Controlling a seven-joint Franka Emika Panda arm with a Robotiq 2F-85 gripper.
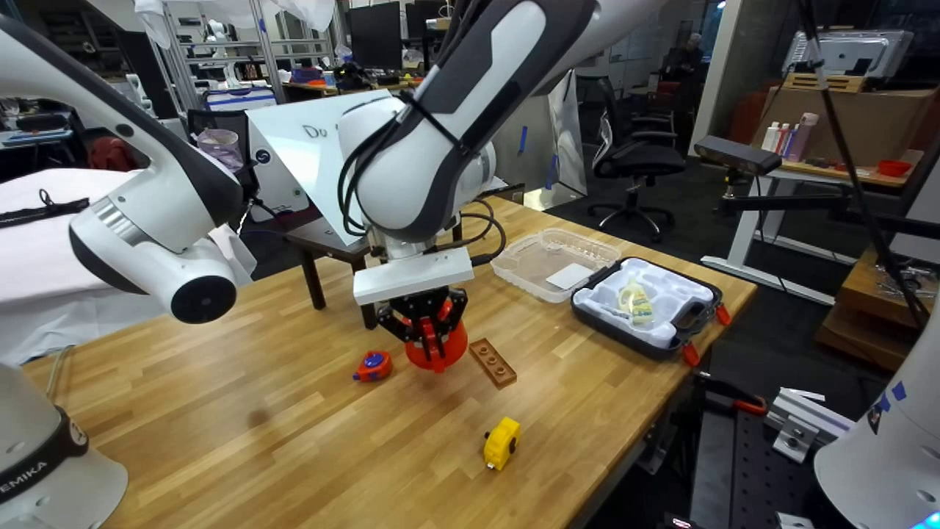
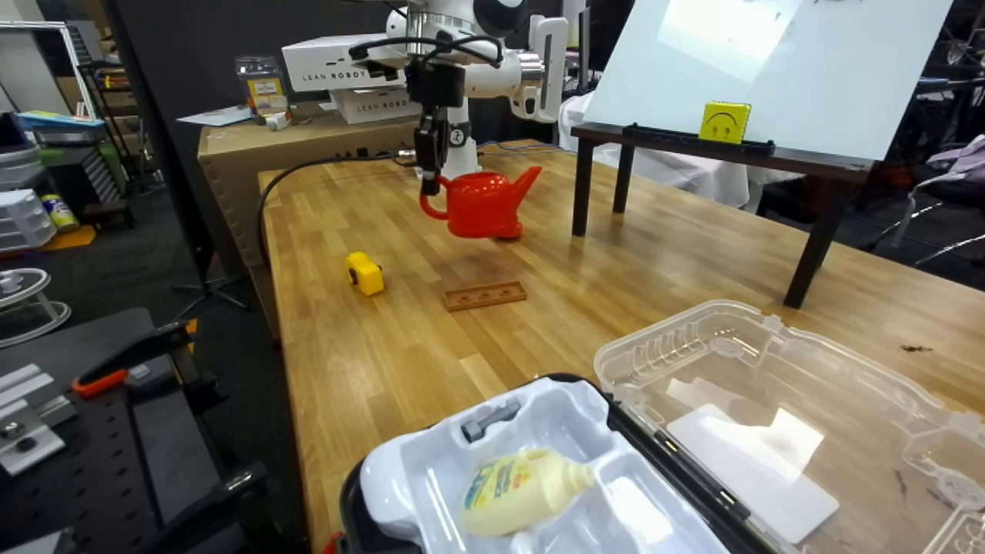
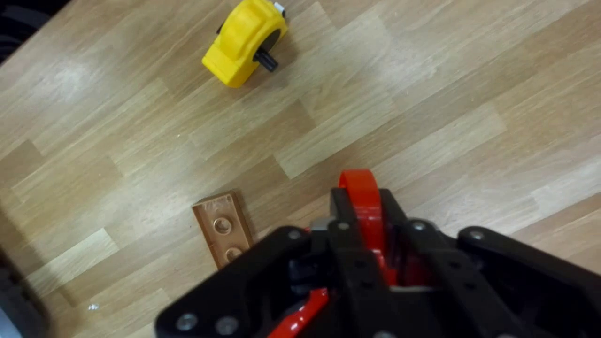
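A red can with a spout and a loop handle hangs above the wooden table, roughly upright. My gripper is shut on its handle; in the wrist view the red handle runs between the two black fingers. Most of the can's body is hidden under the gripper there. From the front, the red can shows below and behind the gripper's black linkage.
A yellow tape measure and a brown studded brick lie nearby. A red and blue toy sits left of the can. An open case, a clear lid and a whiteboard stand occupy the far side. The front left is clear.
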